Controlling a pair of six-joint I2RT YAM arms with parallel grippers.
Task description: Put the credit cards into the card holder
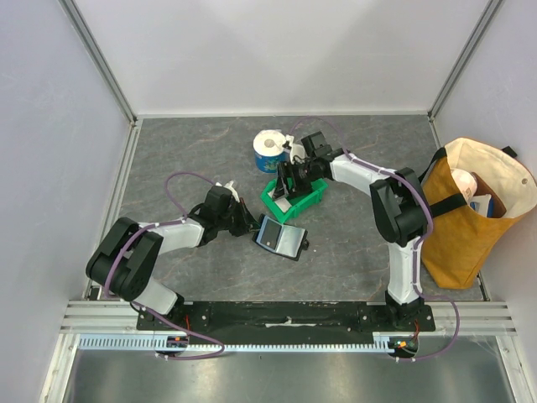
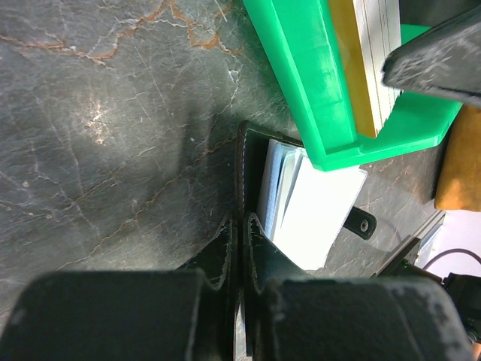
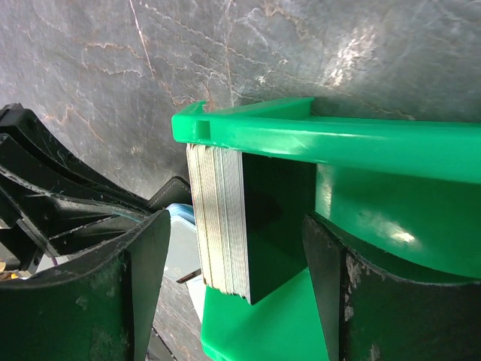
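Observation:
The black card holder (image 1: 282, 237) lies open on the table, clear sleeves (image 2: 316, 203) showing. My left gripper is shut on its left edge. Beyond it sits a green tray (image 1: 314, 200) with a stack of credit cards (image 3: 218, 218) standing on edge at one end, a dark card face (image 3: 274, 218) turned toward the tray's inside. Over the tray my right gripper is open, its two fingers (image 3: 146, 263) on either side of the stack. In the right wrist view no card appears clamped.
A blue-and-white paper roll (image 1: 269, 151) stands behind the tray. An orange bag (image 1: 457, 235) with things inside is at the right edge. Grey table is clear at the front right and back left.

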